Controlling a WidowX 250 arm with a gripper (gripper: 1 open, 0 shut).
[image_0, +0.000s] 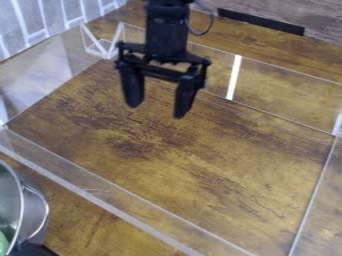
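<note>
My black gripper (159, 84) hangs over the upper middle of the wooden board, slightly blurred. It is open, its two fingers spread wide, and I see nothing between them.
The wooden surface (187, 175) below is bare, bordered by clear plastic edges and strips. A metal pot (27, 205) with something green inside sits at the lower left edge. A grey wall with a white brick-like pattern (40, 20) stands at the back left.
</note>
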